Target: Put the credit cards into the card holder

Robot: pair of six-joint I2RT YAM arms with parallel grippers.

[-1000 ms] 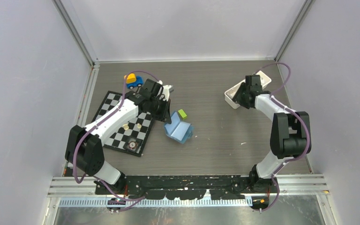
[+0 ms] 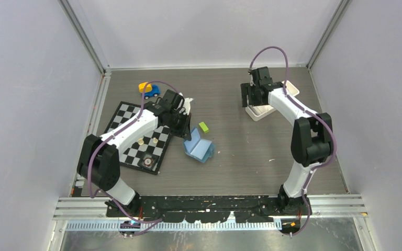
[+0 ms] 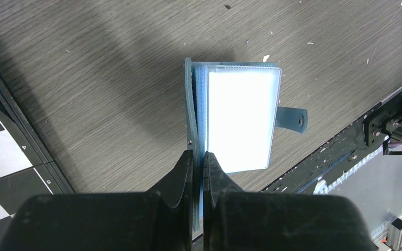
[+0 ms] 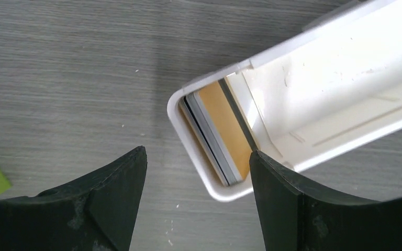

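Observation:
The blue card holder (image 2: 200,147) stands spread open on the table, left of centre. My left gripper is shut on its cover edge, and a clear sleeve page (image 3: 243,115) faces up in the left wrist view. Several credit cards (image 4: 217,133), grey and orange, stand on edge packed at one end of a white tray (image 4: 340,68). Over that end my right gripper is open, its fingers (image 4: 123,180) apart with nothing held; the cards lie beyond the fingertips.
Between the arms sits a small green block (image 2: 203,127). A chessboard (image 2: 141,136) lies under the left arm, with a yellow-and-blue toy truck (image 2: 149,90) behind it. The table just right of centre is clear.
My right gripper has moved left and back, and rises above the tray's near end. The tray has shifted slightly left. The left arm and card holder have barely moved.

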